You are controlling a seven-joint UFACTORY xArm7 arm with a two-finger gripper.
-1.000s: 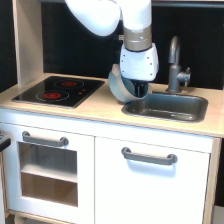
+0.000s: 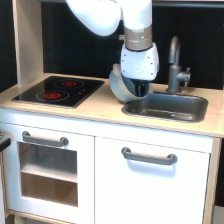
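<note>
My gripper [image 2: 142,88] hangs from the white arm above the counter, at the left edge of the sink. A grey, rounded dish or pan [image 2: 120,86] stands tilted on its side, right against the gripper's left. The dark fingers are small and partly merge with the dish and sink behind them. Whether they are clamped on its rim or only beside it I cannot tell. The dish's lower edge is close to the countertop; contact there is unclear.
The sink [image 2: 183,107] and its dark faucet [image 2: 175,68] are at the right. A black stovetop [image 2: 58,91] with two red rings lies left. Bare wooden counter [image 2: 88,116] runs along the front, above cabinet doors with grey handles [image 2: 150,157].
</note>
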